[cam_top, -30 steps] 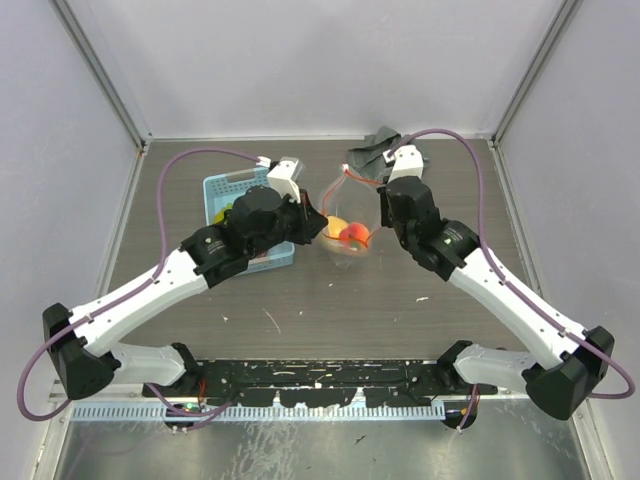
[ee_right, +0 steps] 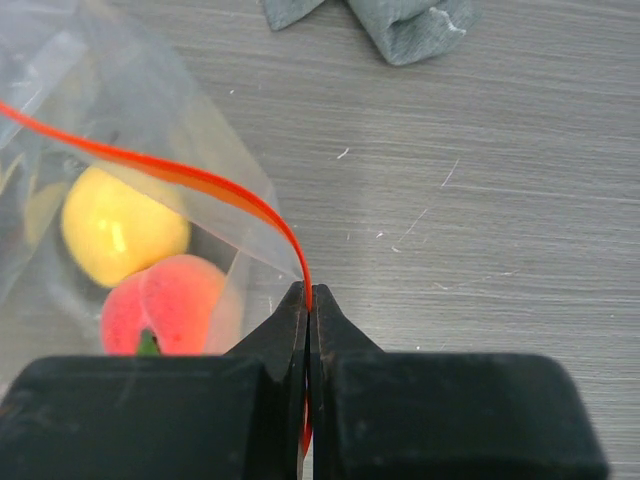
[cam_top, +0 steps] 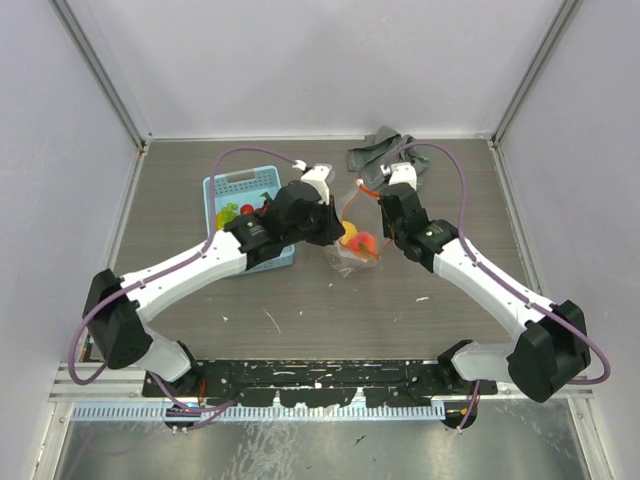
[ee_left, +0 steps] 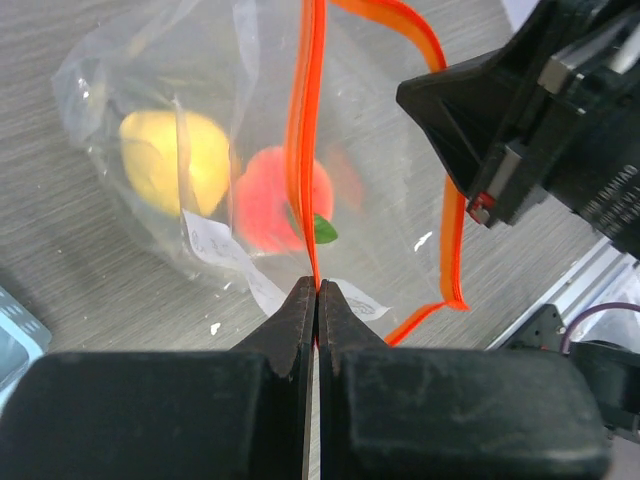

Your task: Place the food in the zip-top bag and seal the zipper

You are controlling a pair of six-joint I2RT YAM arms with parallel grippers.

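A clear zip bag (cam_top: 350,258) with an orange zipper hangs between my grippers, holding a yellow fruit (ee_left: 175,160) and a red-pink fruit (ee_right: 165,305). My left gripper is shut at the orange zipper strip, which runs down to its fingertips. My right gripper is shut on the bag's orange rim; in the left wrist view its black body sits at the upper right, across the bag opening.
A light blue basket (cam_top: 228,180) with vegetables sits to the left, partly under the left arm. A grey cloth (cam_top: 372,150) lies behind the bag. The table in front is clear.
Both arms have moved rightward and slightly down in the top view, the left one more; the right arm's elbow has come inward. The bag shifted right along with them.
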